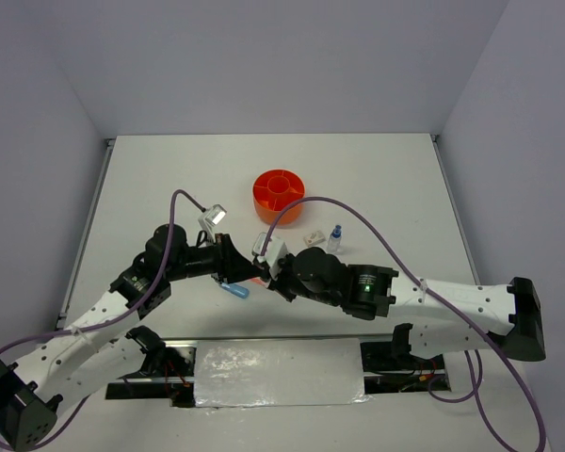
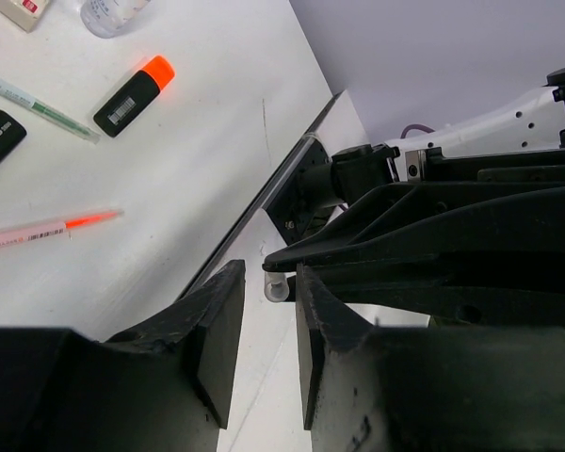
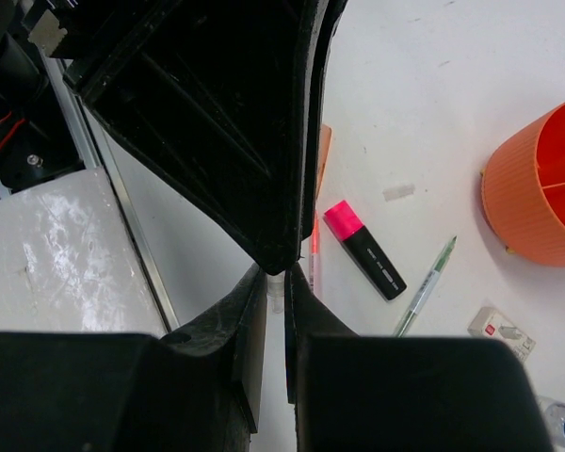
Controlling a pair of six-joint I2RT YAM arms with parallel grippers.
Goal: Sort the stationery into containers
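Note:
Close together above the front of the table are my two grippers, their tips overlapping in the top view. My right gripper is shut on a slim, pale, pen-like piece (image 2: 276, 287), of which only a whitish end shows. My left gripper stands part open, with that end showing between its separated fingertips; whether they touch it I cannot tell. An orange divided container (image 1: 279, 193) stands farther back. On the table lie a pink-capped black marker (image 3: 365, 250), an orange-capped black marker (image 2: 134, 96), a green pen (image 3: 426, 287) and an orange pen (image 2: 52, 229).
A small white box (image 3: 502, 331) and a clear bottle with a blue cap (image 1: 334, 239) stand right of the grippers. Something blue (image 1: 235, 290) lies beneath the left gripper. Both sides of the table are clear. The front edge runs close by the grippers.

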